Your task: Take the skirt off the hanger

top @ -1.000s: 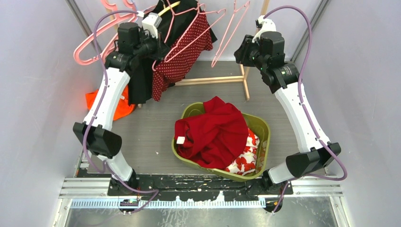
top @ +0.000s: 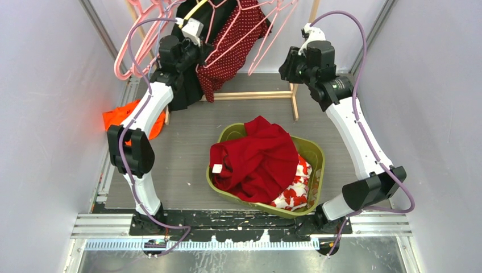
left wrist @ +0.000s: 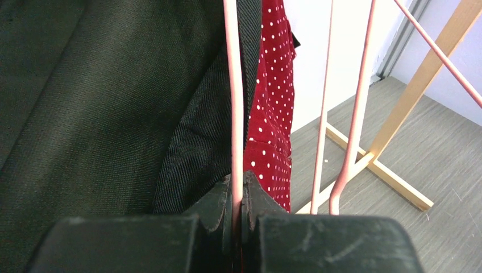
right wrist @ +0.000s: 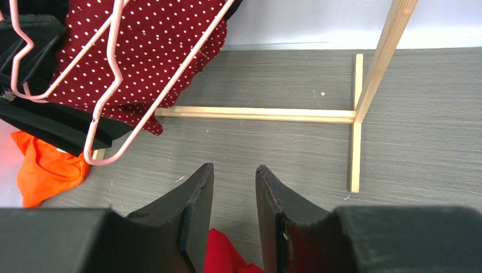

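Note:
My left gripper point(top: 202, 54) is shut on a pink hanger point(left wrist: 233, 79), whose bar runs between its fingers beside dark fabric point(left wrist: 96, 102). Behind that hangs a maroon polka-dot garment point(top: 230, 51) point(left wrist: 273, 114), among pink hangers on the wooden rack. Which garment is the skirt I cannot tell for sure. My right gripper stands open with nothing between its fingers, right of and apart from the hanging clothes and the hanger loops in the right wrist view.
An olive tub point(top: 316, 149) holding red and floral cloth is at front centre. Orange cloth point(top: 119, 116) lies at left. The rack's wooden post point(right wrist: 386, 51) and foot stand right of the garments. Bare floor lies under them.
My left gripper has moved right and slightly up over the last second, with hangers and garments shifting along. My right gripper has moved slightly left.

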